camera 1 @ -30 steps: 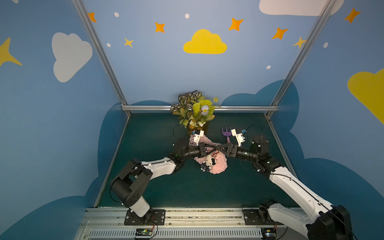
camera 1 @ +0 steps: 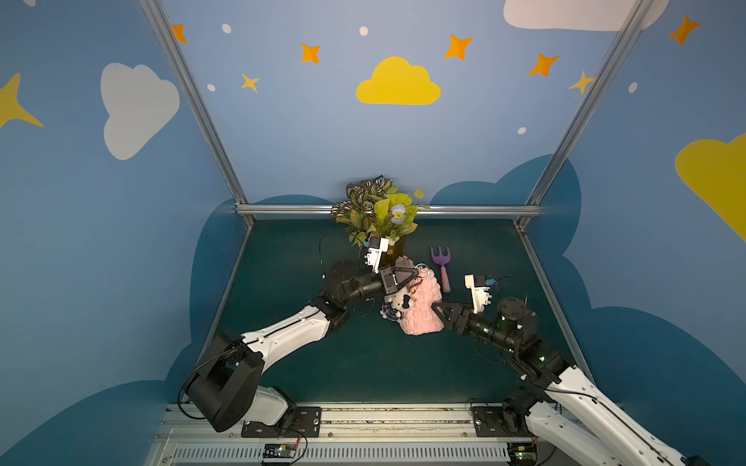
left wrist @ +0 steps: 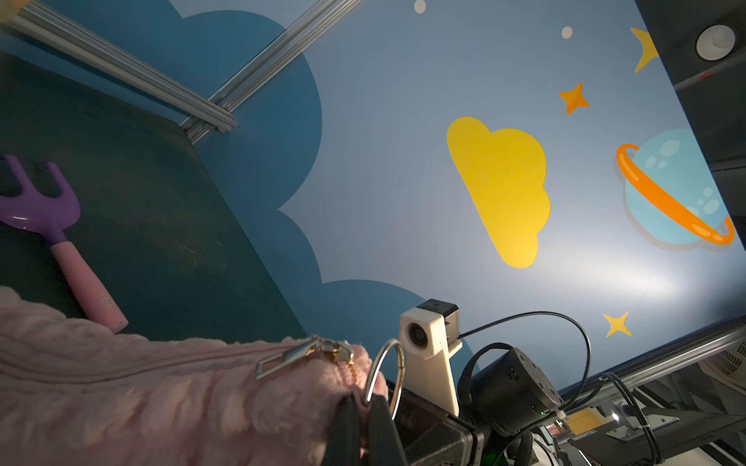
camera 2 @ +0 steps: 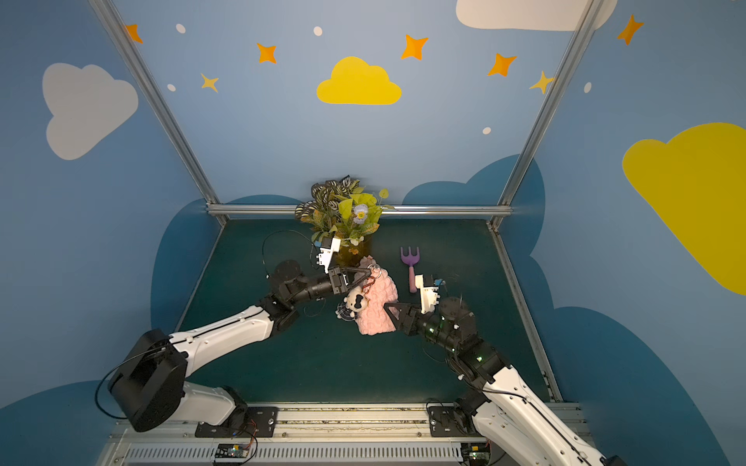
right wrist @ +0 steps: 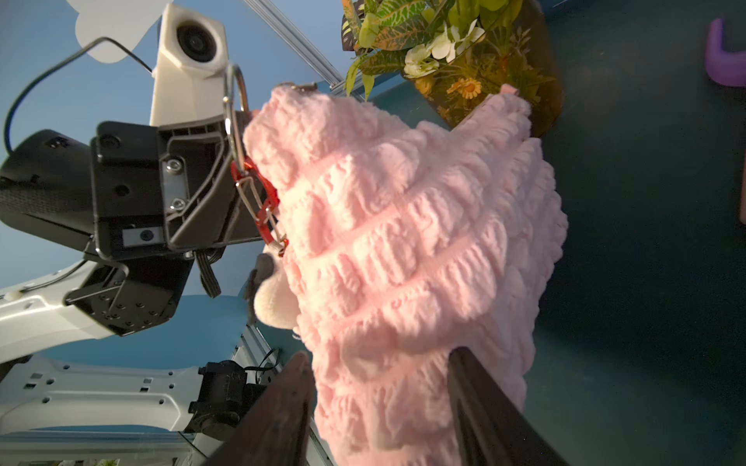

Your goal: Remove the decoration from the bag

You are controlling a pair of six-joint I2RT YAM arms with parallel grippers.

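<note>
A fluffy pink bag (camera 1: 423, 310) is raised on its side at mid-table. Its decoration, a small white plush (camera 1: 402, 300) with a dark bow, hangs at the bag's left, mostly hidden behind the bag in the right wrist view. A red clasp and chain (right wrist: 268, 206) run up from it to a metal ring (right wrist: 234, 116). My left gripper is shut on the bag's corner by the ring and zipper pull (left wrist: 299, 355). Facing the bag's lower part, my right gripper is part open; whether its fingers touch the fabric cannot be told.
A leafy flower pot (camera 1: 380, 213) stands right behind the bag. To the bag's right lies a purple fork with a pink handle (camera 1: 443, 268). The front of the green table (camera 1: 373, 372) is clear.
My right gripper has moved from beside the left one to the bag's right side. My left gripper shifted slightly, and the bag now stands more stretched out front to back.
</note>
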